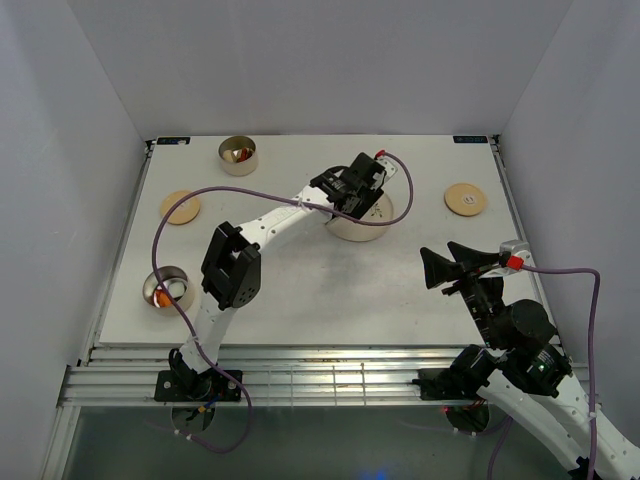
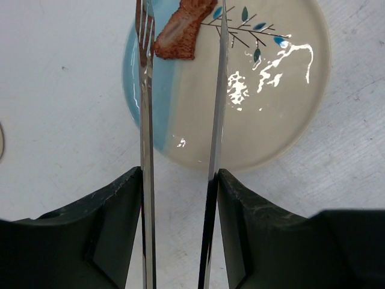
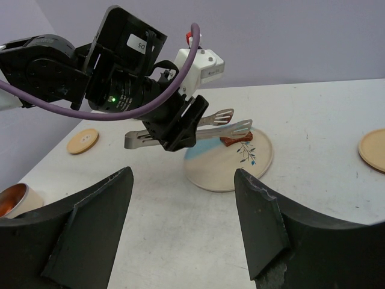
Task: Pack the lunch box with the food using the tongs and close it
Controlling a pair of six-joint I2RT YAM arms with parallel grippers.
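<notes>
My left gripper is part open on a pair of metal tongs [image 2: 147, 120], whose two arms stand spread apart. A brown piece of meat [image 2: 180, 33] lies on the round cream-and-blue plate [image 2: 264, 114]; in the left wrist view it shows between the tong arms, apart from the right one. Beside the tong tips, the same meat [image 3: 237, 139] appears on the plate [image 3: 210, 171] in the right wrist view. The left arm hides much of the plate [image 1: 357, 231] from above. At the table's right front, my right gripper [image 1: 440, 262] stands open and empty.
A pot [image 1: 238, 168] with coloured food stands at the back left, another pot [image 1: 150, 290] with orange food at the front left. Round wooden discs lie left [image 1: 180, 208] and right [image 1: 466, 200]. The table's front middle is clear.
</notes>
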